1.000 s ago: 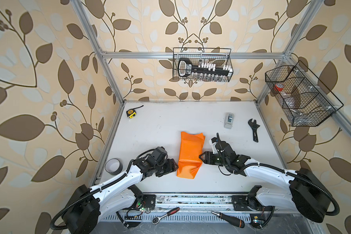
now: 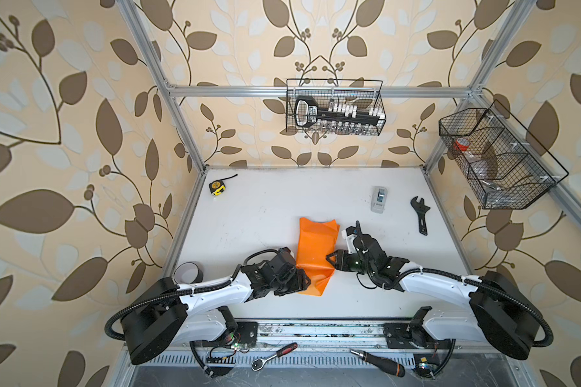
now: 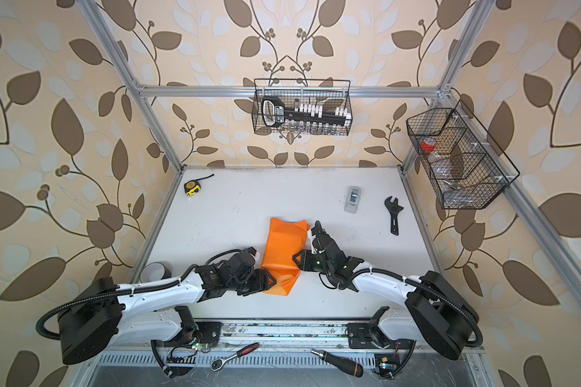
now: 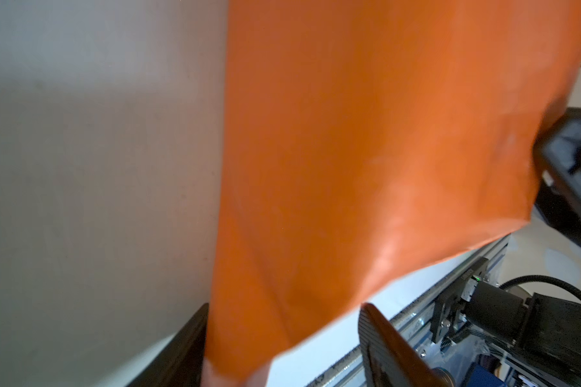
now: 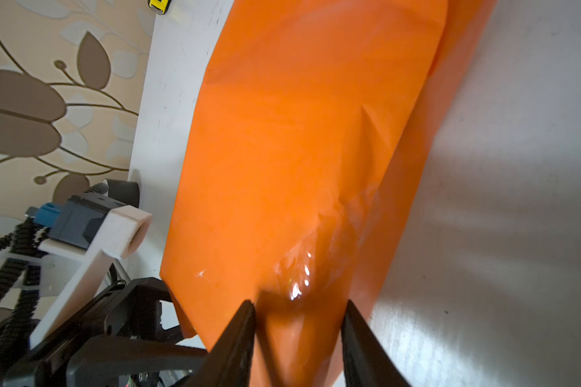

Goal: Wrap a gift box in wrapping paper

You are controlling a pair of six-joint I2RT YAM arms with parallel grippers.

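An orange wrapped package lies on the white table, its paper loose at the near end, where it narrows to a folded flap. Any box inside is hidden by the paper. My left gripper is at the near left of the flap, fingers apart, with a paper corner reaching between them. On the package's right side, my right gripper has its fingers part open on either side of a creased part of the orange paper. Whether they press on it is unclear.
A tape roll stands at the left, partly behind the left arm. At the back lie a tape measure, a grey device and a wrench. Behind the package, the table is clear.
My left gripper has moved right, from beside the package onto its near left end. The right gripper has shifted slightly left against the package. The package has hardly moved.
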